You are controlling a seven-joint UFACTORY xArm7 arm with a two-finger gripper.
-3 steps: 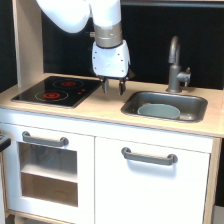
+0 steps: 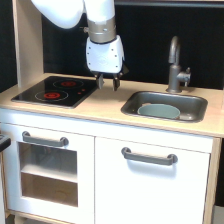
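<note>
My gripper (image 2: pixel 108 82) hangs from the white arm above the back of the worktop, between the stove and the sink. Its two dark fingers point down and stand apart, with nothing visible between them. A greenish, rounded dish (image 2: pixel 158 111) lies in the dark sink basin (image 2: pixel 185 103) to the right of the gripper, well clear of it.
A tall dark faucet (image 2: pixel 177 70) rises behind the sink. The black stove top (image 2: pixel 56 91), with red-ringed burners, lies on the left. Bare wooden worktop (image 2: pixel 95 112) separates stove and sink. White cabinet doors (image 2: pixel 150 190) with grey handles are below.
My gripper has shifted slightly left and a little up, away from the sink. The dish and the rest of the kitchen look unchanged.
</note>
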